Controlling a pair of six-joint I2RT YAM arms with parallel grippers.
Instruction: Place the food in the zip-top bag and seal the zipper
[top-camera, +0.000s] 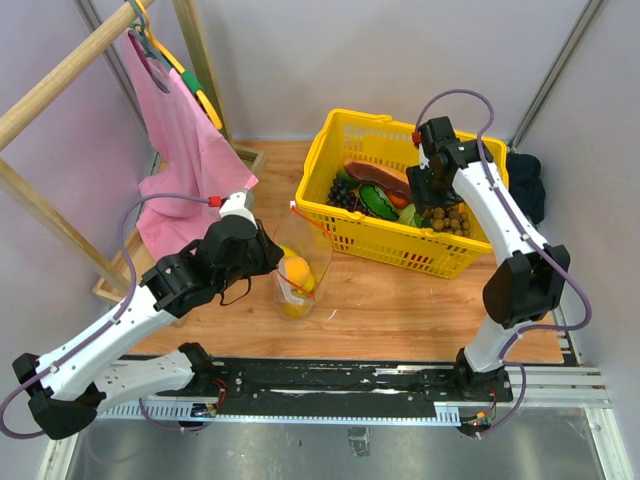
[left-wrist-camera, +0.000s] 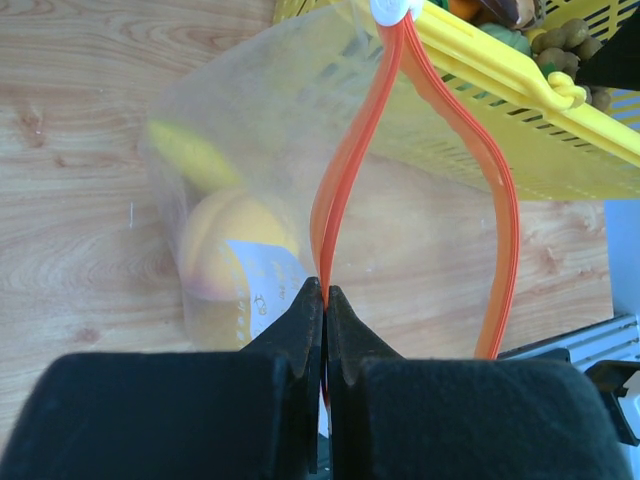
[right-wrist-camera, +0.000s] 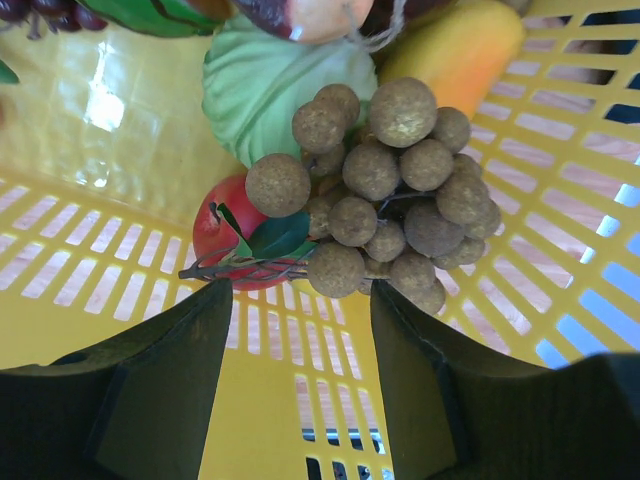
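The clear zip top bag (left-wrist-camera: 330, 130) stands open on the table with its red zip rim (left-wrist-camera: 497, 190) spread; orange and yellow food (left-wrist-camera: 222, 240) shows through its wall. My left gripper is shut at the near edge of that rim, the red strip running between its fingertips. In the right wrist view, my right gripper is part open above the yellow basket (right-wrist-camera: 160, 380), nothing between its fingers. Beyond the fingertips lies a bunch of brown longans (right-wrist-camera: 375, 190), apart from them. A red apple (right-wrist-camera: 225, 225), a green cabbage (right-wrist-camera: 275, 85) and a yellow mango (right-wrist-camera: 465, 50) lie around it.
The basket also holds a watermelon (top-camera: 378, 202), dark grapes (top-camera: 343, 195) and an eggplant (top-camera: 375, 175). A pink apron (top-camera: 185, 150) hangs from a wooden rack (top-camera: 75, 65) at left. Bare wood (top-camera: 400, 310) lies in front of the basket.
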